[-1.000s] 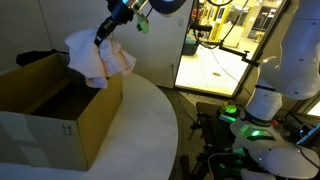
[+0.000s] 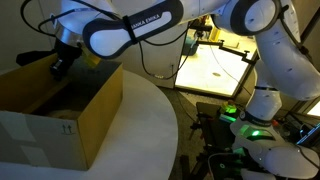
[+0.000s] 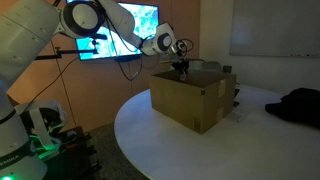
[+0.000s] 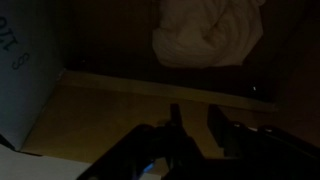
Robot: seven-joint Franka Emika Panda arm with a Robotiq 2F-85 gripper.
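Note:
A pale, crumpled cloth [image 4: 208, 32] lies on the dark floor of the cardboard box in the wrist view. The open-topped box [image 2: 40, 145] stands on the white table; its outer side [image 3: 208, 108] shows in exterior view 2. At the box's mouth is my gripper [image 2: 62, 70], pointing down into it. Dark fingers [image 4: 176, 116] stand apart in the wrist view, with nothing seen between them, and the cloth is clear of them. Exterior view 2 leaves the cloth hidden behind the box walls.
The box walls rise closely around the gripper. Bare white table [image 2: 140, 125] extends beside the box. A dark cloth [image 3: 298, 105] sits at the right in exterior view 2, and a lit screen [image 3: 118, 35] is behind the arm.
The arm has swung left and lowered toward the box. The cloth, hanging from the gripper about a second ago, now lies loose inside the box.

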